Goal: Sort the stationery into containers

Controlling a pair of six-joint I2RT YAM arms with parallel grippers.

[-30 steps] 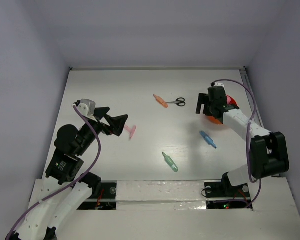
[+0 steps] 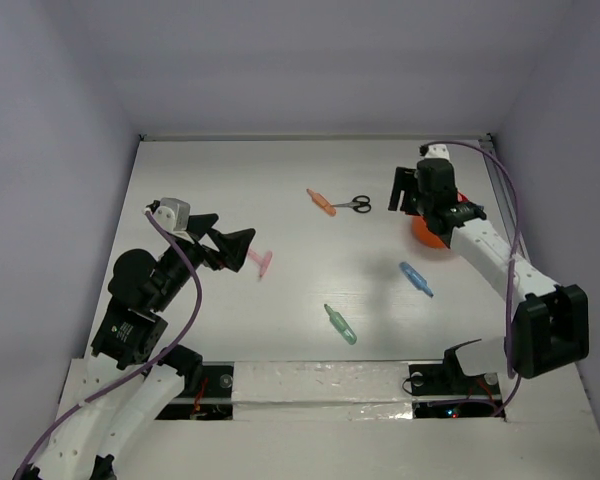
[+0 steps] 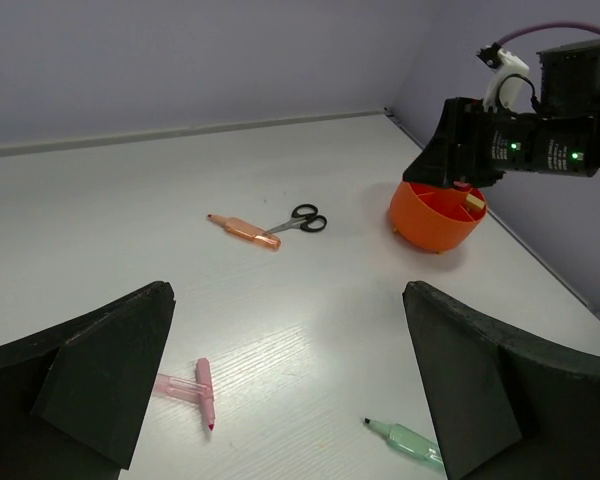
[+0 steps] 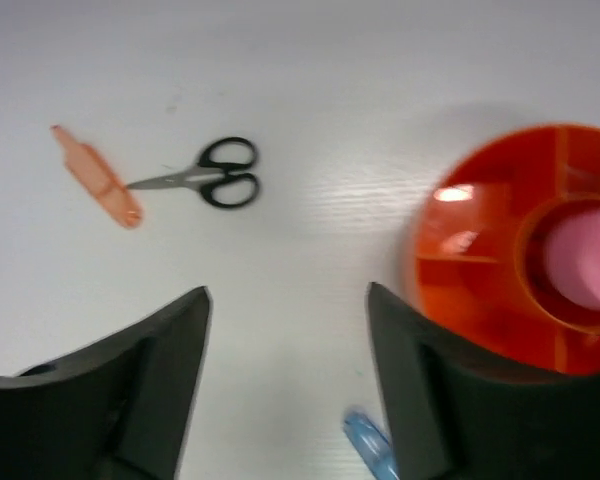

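An orange divided container [image 2: 430, 236] at the right, with a pink object inside [image 4: 580, 255], sits partly under my right gripper [image 2: 402, 190], which is open with nothing visible between its fingers. An orange marker [image 2: 322, 203] lies touching black-handled scissors [image 2: 361, 205] at the back middle. A blue marker [image 2: 417, 279] lies in front of the container, a green one [image 2: 341, 324] at front middle. Two pink markers [image 3: 206, 395] lie crossed beside my left gripper [image 2: 230, 243], which stands open and empty above the table.
Walls enclose the table [image 2: 210, 170] at the back and sides. Its back left and centre are otherwise clear. The container stands close to the right edge.
My right gripper has risen and moved back and left, from over the container towards its left side. The left arm and the loose stationery have not moved.
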